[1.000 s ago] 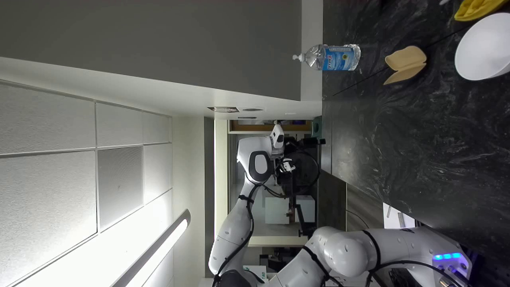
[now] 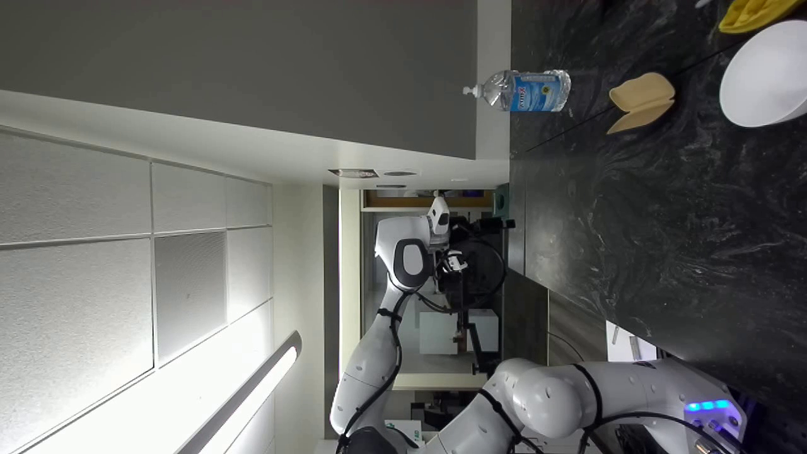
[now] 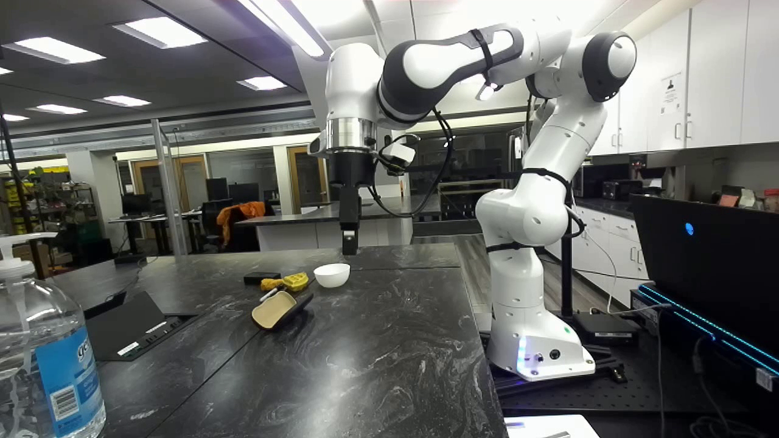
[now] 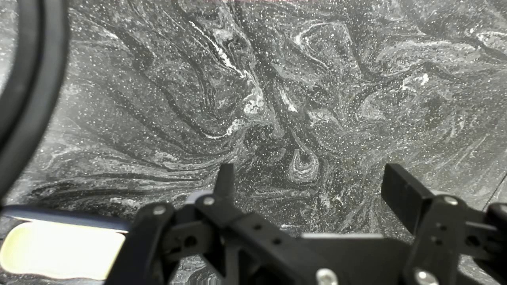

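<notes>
Above the dark marbled table (image 3: 394,365) my gripper hangs pointing down, its fingers wide apart and bare tabletop between them. In exterior view 2 the gripper (image 3: 350,244) is seen edge-on, in line with the space above a white bowl (image 3: 332,275). A tan-lined open case (image 3: 274,310) lies on the table nearer that camera, and part of the case (image 4: 61,249) shows at the lower left of the wrist view. Beside the bowl is a yellow object (image 3: 295,281). The gripper touches none of these.
A clear pump bottle with a blue label (image 3: 73,379) stands at the table's near left corner. A black folded device (image 3: 128,325) lies near it, and a small black box (image 3: 261,278) sits behind the yellow object. The table's right half is clear.
</notes>
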